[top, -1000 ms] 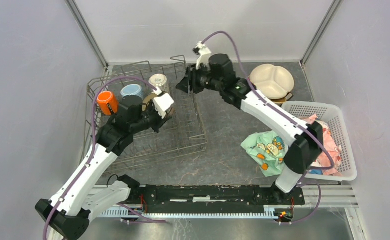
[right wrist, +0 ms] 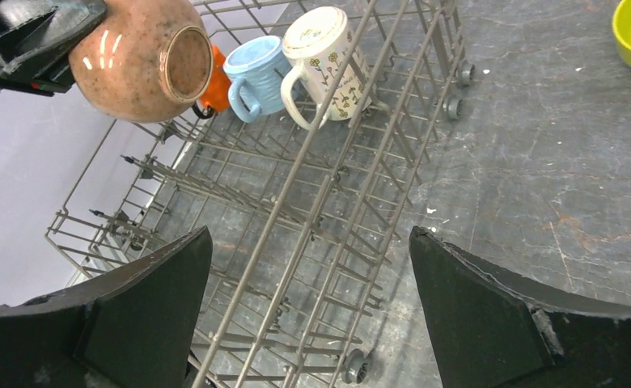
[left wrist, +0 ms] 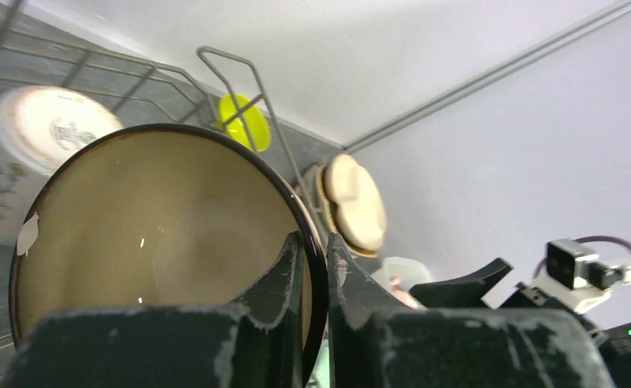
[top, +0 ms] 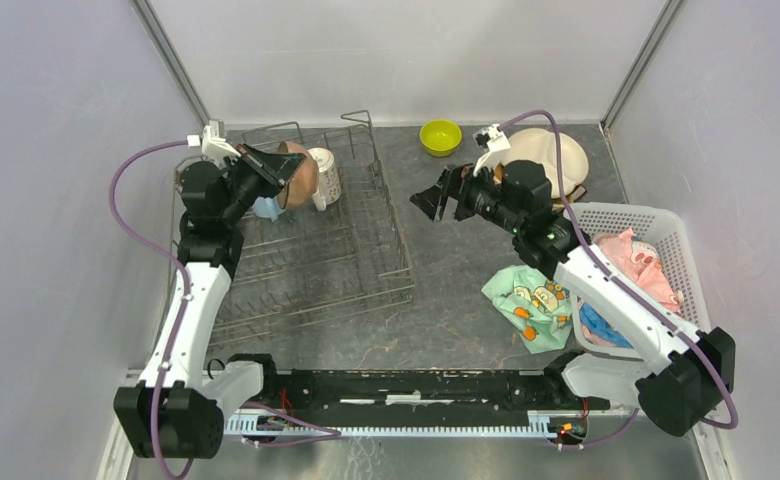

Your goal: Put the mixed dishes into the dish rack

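My left gripper (top: 284,165) is shut on the rim of a tan bowl (right wrist: 122,61), holding it tilted above the back of the wire dish rack (top: 316,265). In the rack stand a patterned white mug (right wrist: 332,77), a light blue mug (right wrist: 260,81) and an orange item (right wrist: 215,89), partly hidden by the bowl. My right gripper is open and empty, right of the rack. A yellow bowl (top: 440,135) lies on the counter behind it.
Stacked cream plates (top: 543,150) are at the back right. A white basket (top: 681,240) of cloths and a green printed cloth (top: 526,305) are at the right. The counter between rack and basket is mostly clear.
My left gripper has moved back and left, raising the bowl over the mugs and turning. My right arm has moved rightward, away from the rack, uncovering the yellow bowl.
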